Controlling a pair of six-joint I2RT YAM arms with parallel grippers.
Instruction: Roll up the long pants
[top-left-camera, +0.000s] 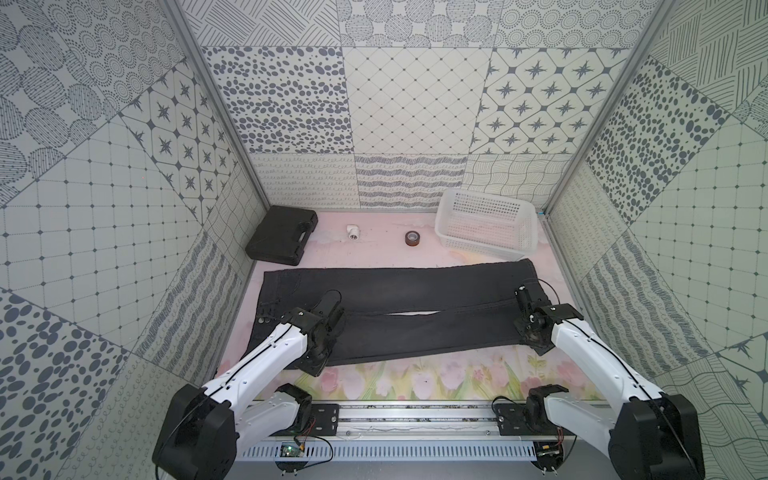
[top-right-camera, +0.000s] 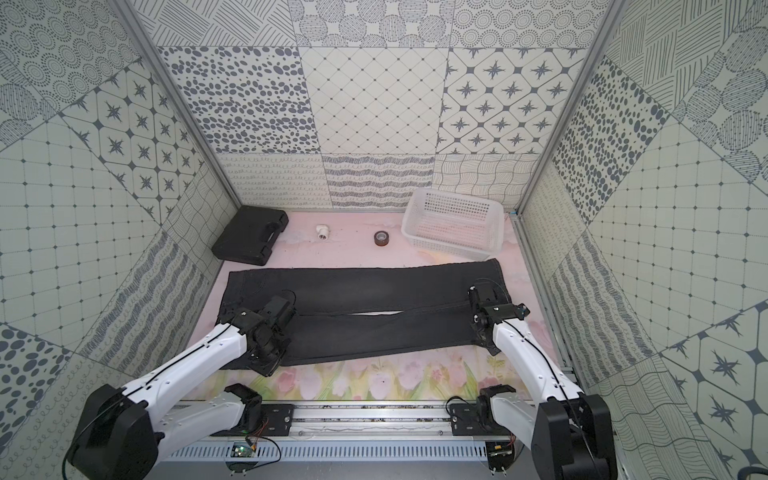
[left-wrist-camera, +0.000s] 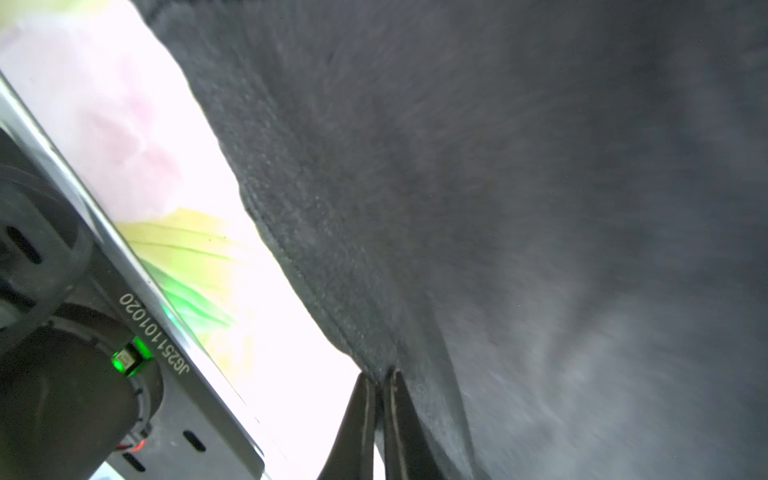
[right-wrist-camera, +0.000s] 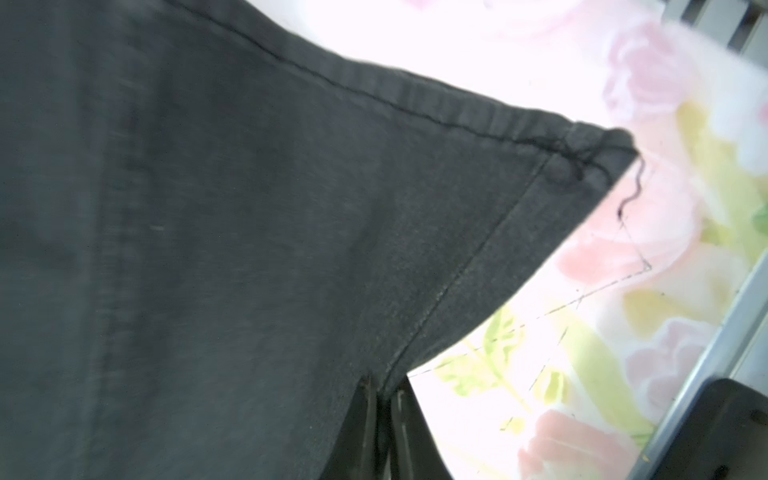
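Note:
Dark grey long pants lie flat across the table in the top views, the two legs side by side with a narrow gap. My left gripper is shut on the near edge of the pants at the left part, pinching a strip of fabric. My right gripper is shut on the near edge at the right end, close to a hem with loose threads. Both gripper housings hide the cloth beneath them in the top views.
Behind the pants stand a black case at back left, a small white object, a tape roll and a white plastic basket. A strip of floral table shows in front.

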